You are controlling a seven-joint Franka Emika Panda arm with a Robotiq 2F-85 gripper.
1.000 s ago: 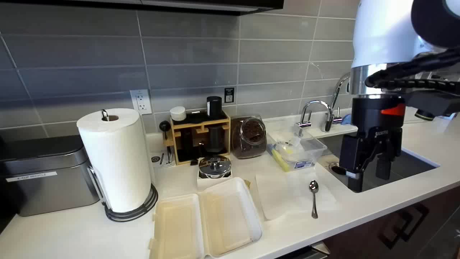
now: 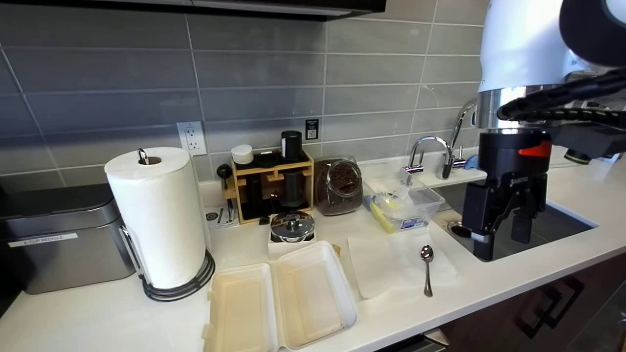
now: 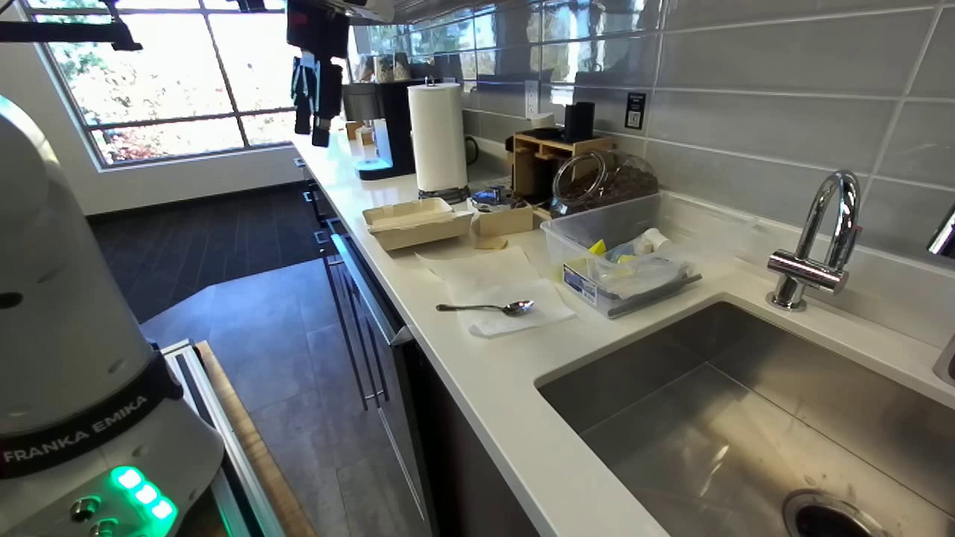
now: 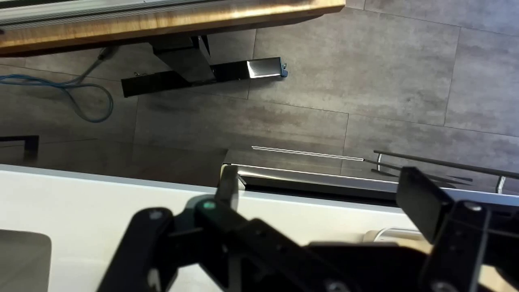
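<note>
High above the counter, my gripper (image 2: 502,243) stands open, its two fingers well apart. Nothing shows between them in the wrist view, where one finger (image 4: 422,202) is at the right and the other at the left. A metal spoon (image 2: 427,269) lies on a white paper towel (image 2: 384,267), well away from the gripper. The open takeout container (image 2: 314,293) rests flat on the counter, left of the towel. A clear plastic bin (image 2: 419,202) holding small items sits behind the spoon.
The sink (image 3: 716,447) opens right of the bin, with a faucet (image 3: 815,237) behind it. A paper towel roll (image 2: 155,217), a steel bin (image 2: 70,246), a wooden organizer (image 2: 273,176) and a coffee-bean jar (image 2: 338,187) line the wall. Bare counter runs along the front edge.
</note>
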